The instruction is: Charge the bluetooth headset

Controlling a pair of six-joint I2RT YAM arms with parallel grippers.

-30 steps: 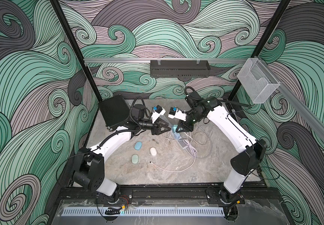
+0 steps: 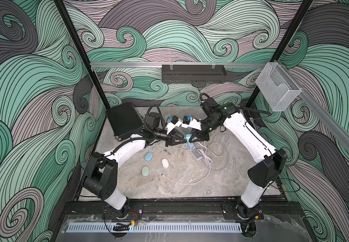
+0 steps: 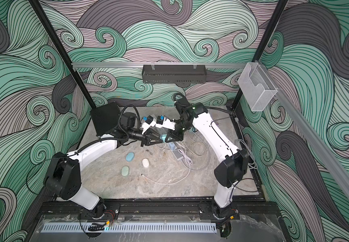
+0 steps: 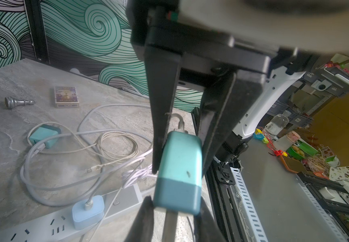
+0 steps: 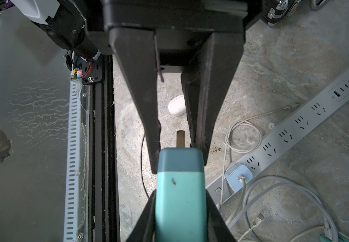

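Observation:
A teal adapter block (image 4: pixel 181 159) with a darker blue-grey end hangs above the table between my grippers. A thin cable enters its far end in the left wrist view, and a metal prong sticks out of the dark end. My right gripper is shut on the teal part. Facing it, my left gripper stands part open, its fingers on either side of the dark end; whether they touch it cannot be told. A rounded white case (image 2: pixel 165 163) lies on the table, possibly a headset's.
A white power strip (image 5: pixel 299 119) lies below, a light-blue adapter (image 5: pixel 239 176) plugged into it. Coiled cables (image 4: pixel 120 145) and another teal block (image 4: pixel 45 136) lie nearby. A blue piece (image 2: pixel 148 156) and a green piece (image 2: pixel 145 171) rest front left; the table's front right is clear.
My left gripper has moved right until its fingers reach around the block's dark end. The right gripper and the block have hardly moved.

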